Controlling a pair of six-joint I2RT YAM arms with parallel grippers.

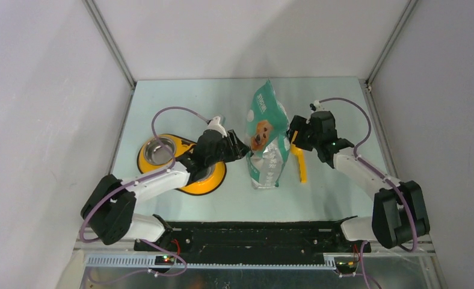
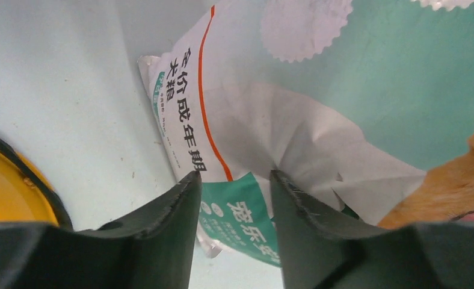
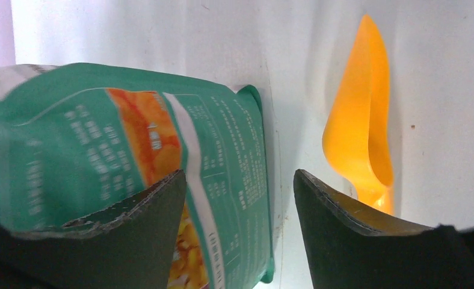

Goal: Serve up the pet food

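The green and white pet food bag (image 1: pixel 266 111) stands upright in the middle of the table, a dog printed on its front. My left gripper (image 1: pixel 248 150) is at the bag's left side, fingers apart; in the left wrist view its fingers (image 2: pixel 186 208) are over the white and green lower part of the bag (image 2: pixel 240 114). On the bag's right side, my right gripper (image 1: pixel 291 133) is open, with no object gripped. A yellow scoop (image 3: pixel 358 108) lies just right of the bag. The yellow double-bowl stand (image 1: pixel 219 179) is partly hidden under the left arm.
One metal bowl (image 1: pixel 160 150) shows clearly at the stand's left end, and it looks empty. Bare table (image 1: pixel 343 192) lies at the front right and along the back.
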